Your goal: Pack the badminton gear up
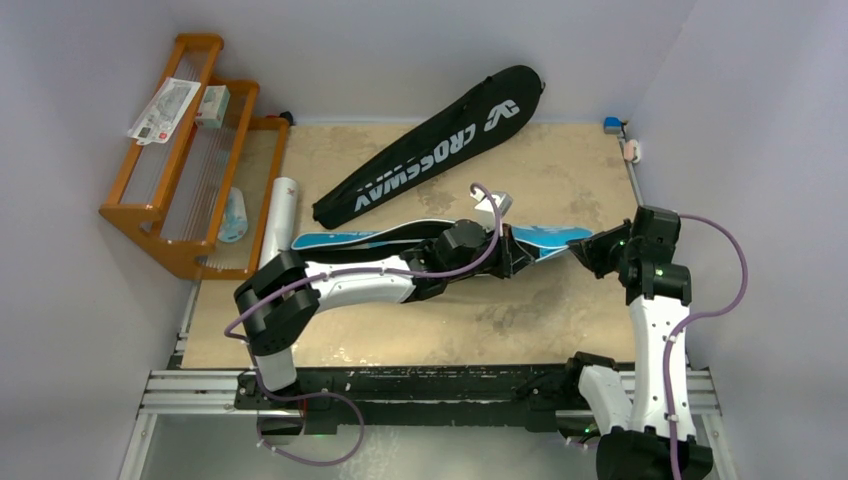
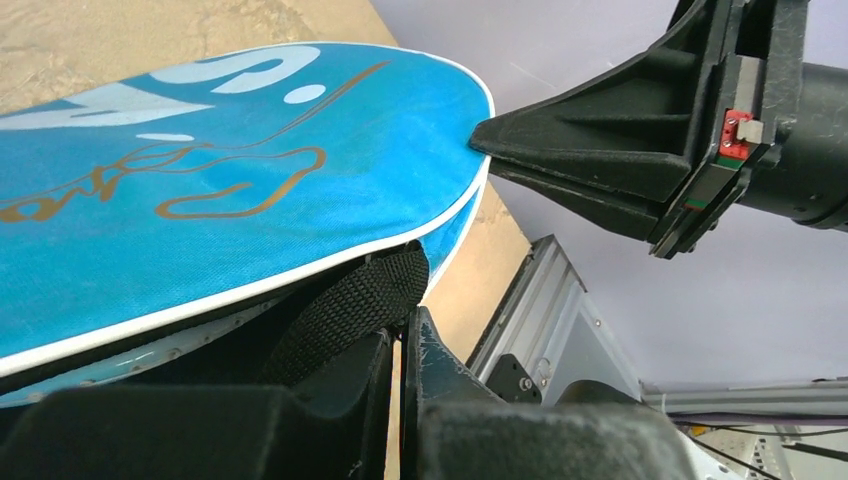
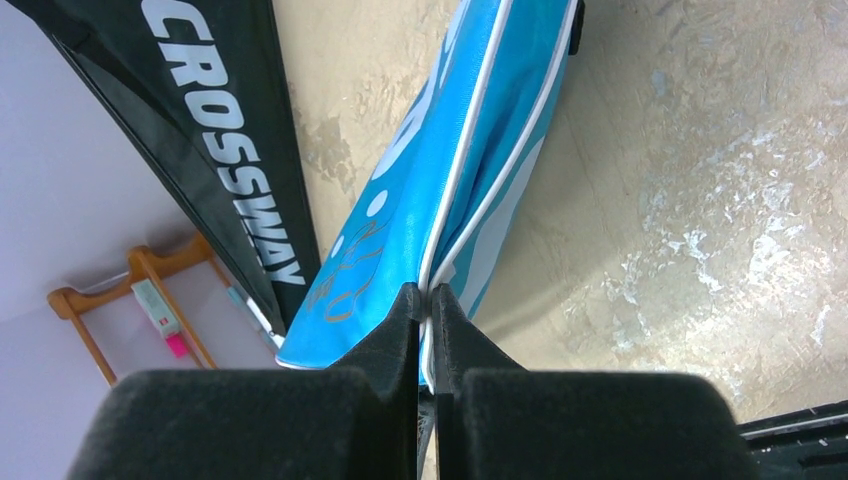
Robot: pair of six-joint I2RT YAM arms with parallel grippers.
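A blue racket bag (image 1: 553, 236) with white piping stands partly open on its side across the table. My right gripper is shut on the bag's piped edge at its rounded right end. My left gripper is shut at the open seam near that end, close against a black strap (image 2: 352, 300). Whether a zipper pull sits between its tips cannot be made out. Inside the opening, a pale blue racket frame (image 2: 150, 358) shows. The left arm hides the bag's middle in the top view. A black CROSSWAY racket bag (image 1: 430, 148) lies flat behind.
A wooden rack (image 1: 265, 160) stands at the left, holding a box (image 1: 213, 106) and packets. Beside it lies a white tube (image 1: 280, 222). Bare table (image 1: 480, 325) spreads in front of the blue bag.
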